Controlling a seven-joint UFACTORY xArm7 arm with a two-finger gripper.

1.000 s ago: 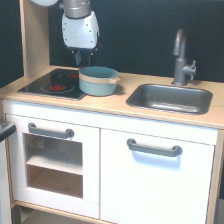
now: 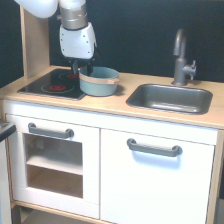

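Note:
A grey-green pot (image 2: 98,85) stands on the counter at the right side of the black stove top (image 2: 48,83). My gripper (image 2: 86,70) comes down from above at the pot's left rim. Its dark fingers are small here and blend into the dark wall and stove, so their spacing is hard to make out. Whether they touch the rim cannot be seen clearly.
A metal sink (image 2: 170,98) with a tall faucet (image 2: 181,58) lies to the right. Bare wooden counter (image 2: 126,91) separates pot and sink. Below are an open-fronted oven compartment (image 2: 55,160) and a white cabinet door (image 2: 155,185).
My gripper has come lower, down to the left rim of the pot. The pot looks to be in nearly the same spot.

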